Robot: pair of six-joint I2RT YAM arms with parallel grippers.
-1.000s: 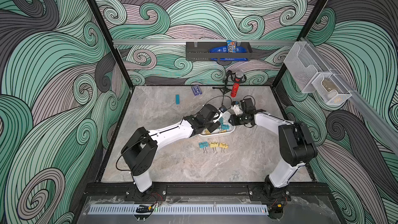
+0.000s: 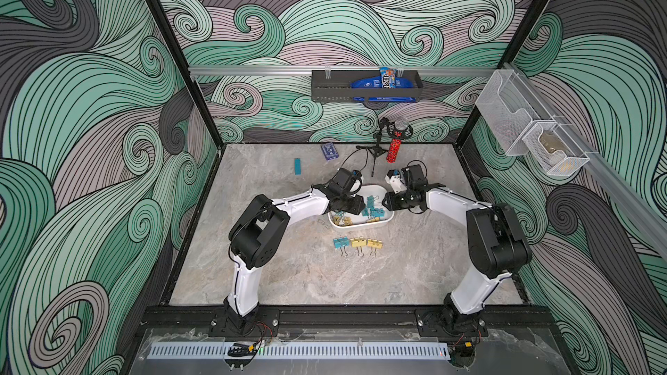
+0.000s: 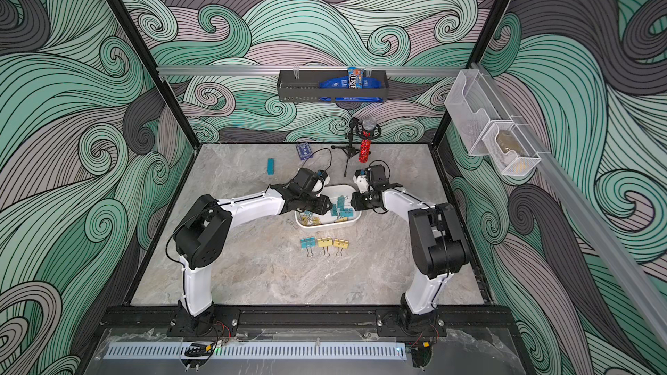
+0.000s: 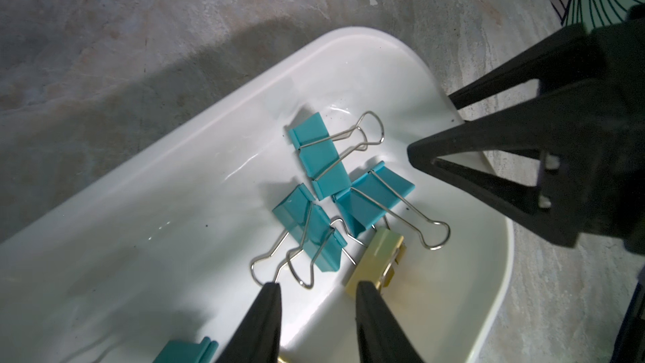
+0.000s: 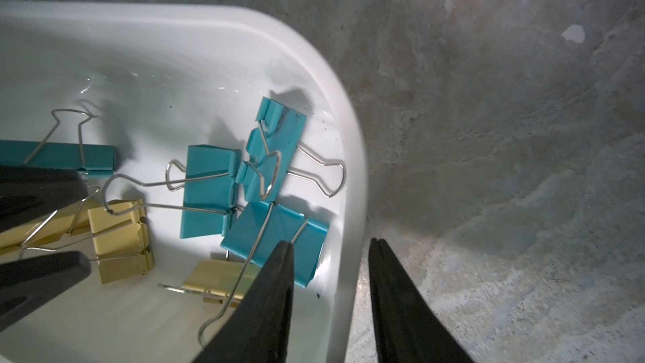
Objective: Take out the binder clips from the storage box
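The white storage box (image 5: 349, 161) holds several teal and yellow binder clips, among them a teal clip (image 4: 319, 154) and a yellow clip (image 4: 369, 262). My left gripper is over the box, fingers apart with nothing between them. My right gripper is shut on the box's right rim, one finger inside and one outside. In front of the box a row of clips lies on the table: a teal clip (image 2: 340, 243) and two yellow clips (image 2: 358, 243).
A red microphone on a stand (image 2: 393, 149), a purple packet (image 2: 329, 152) and a small teal item (image 2: 297, 166) lie at the back. The table (image 2: 229, 250) is clear at left front and right front.
My left arm has lowered and shifted, with its gripper turning and drawing back a little over the box. The right arm and the box look unchanged.
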